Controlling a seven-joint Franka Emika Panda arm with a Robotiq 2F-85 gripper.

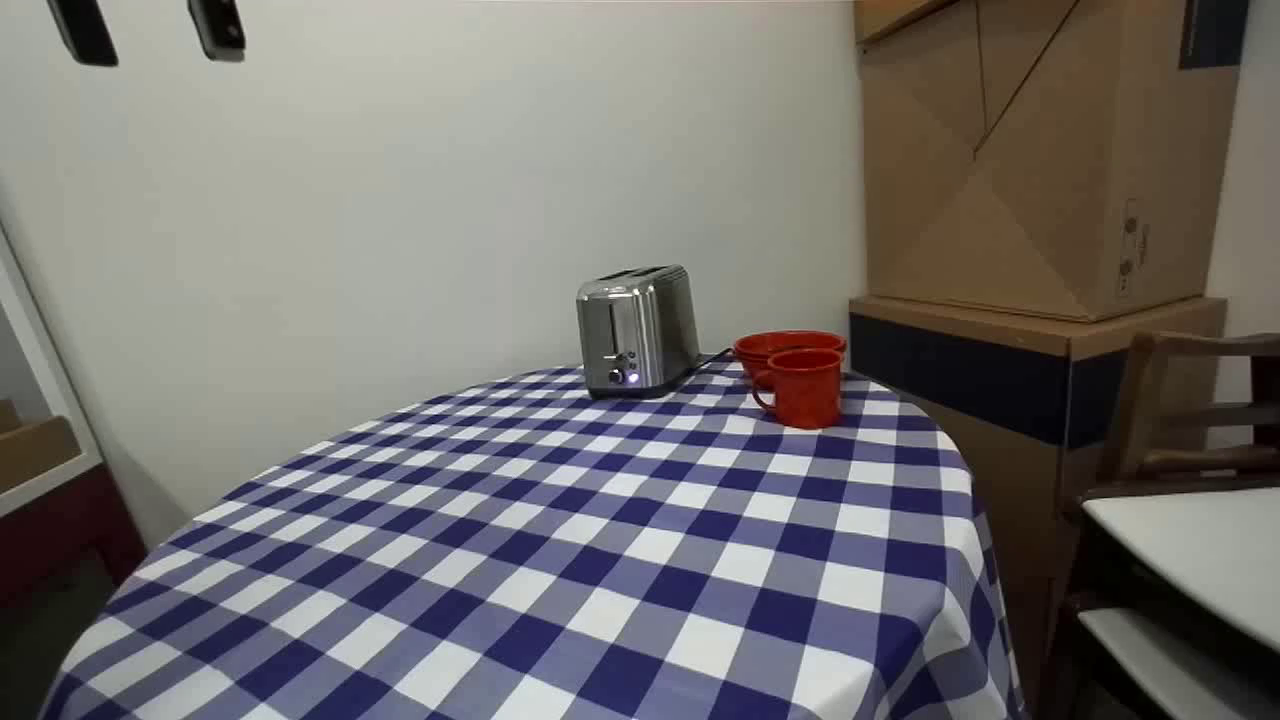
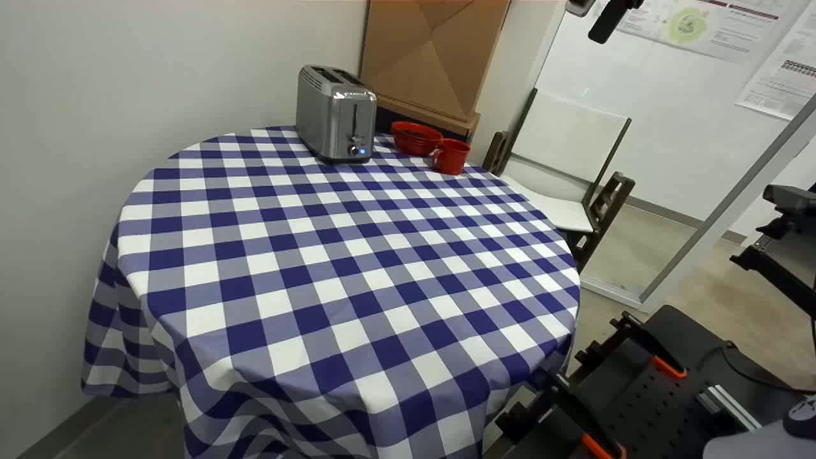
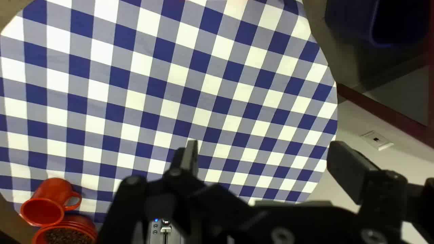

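A silver toaster [image 1: 638, 330] stands at the back of the checked table [image 1: 480, 576], its small light lit. To its right sits a red mug [image 1: 806, 390], upright, close in front of a red bowl [image 2: 417, 139]. From above, the wrist view shows brown bits inside the bowl [image 3: 69, 236] and the mug [image 3: 44, 207] beside it. My gripper is high above the table with its fingers wide apart and nothing between them. Its mechanism covers most of the toaster [image 3: 164, 234] there. Only the fingertips of the gripper [image 1: 152, 34] show at the top left in exterior view 1.
The middle and front of the table are bare cloth. A wall runs behind it. Stacked cardboard boxes [image 1: 996, 180] rise just past the mug's side, and a chair [image 2: 562, 168] stands beyond the right edge. A cord trails behind the toaster.
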